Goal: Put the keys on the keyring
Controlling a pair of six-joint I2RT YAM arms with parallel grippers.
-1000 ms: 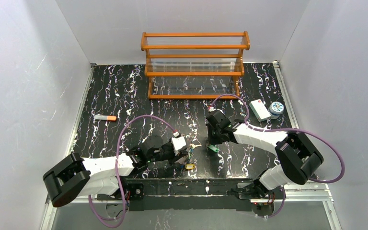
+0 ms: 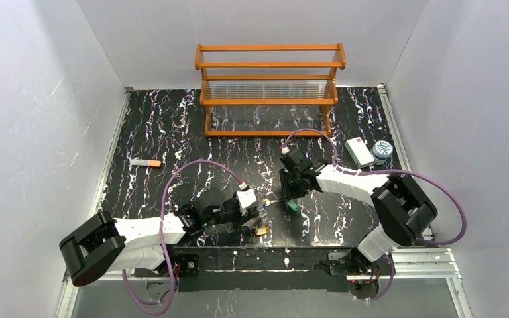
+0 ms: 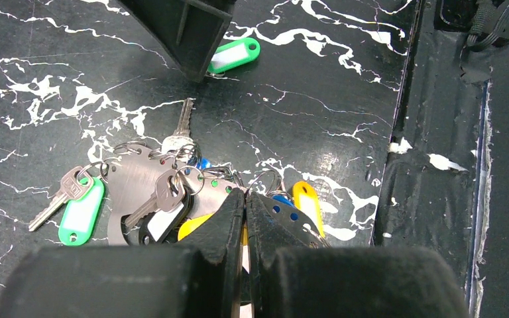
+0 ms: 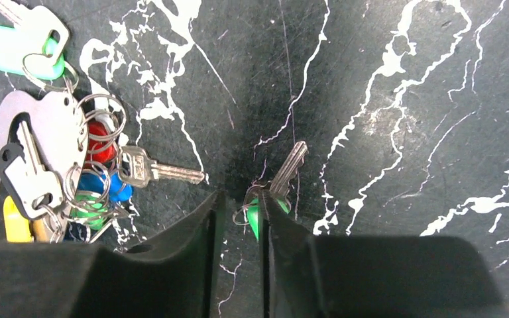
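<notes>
A metal key holder (image 3: 132,189) with several rings, keys and coloured tags lies on the dark marbled table. My left gripper is shut over it, its tips among the metal and rings; whether the thin plate is pinched between them is hidden. To its right lies a separate key (image 4: 290,167) with a small ring and a green tag (image 3: 235,54). Just above this key, my right gripper is part open. The ring shows through the gap, while one finger (image 4: 268,218) covers part of the green tag.
At the back stands a wooden rack (image 2: 268,103). A white box (image 2: 359,152) and a round tin (image 2: 382,150) sit at the right, and an orange-and-grey object (image 2: 147,163) at the left. The table between the grippers and the rack is clear.
My right gripper has shifted slightly left. The loose key's green tag also sits a little further left than about a second ago. The left arm looks unmoved.
</notes>
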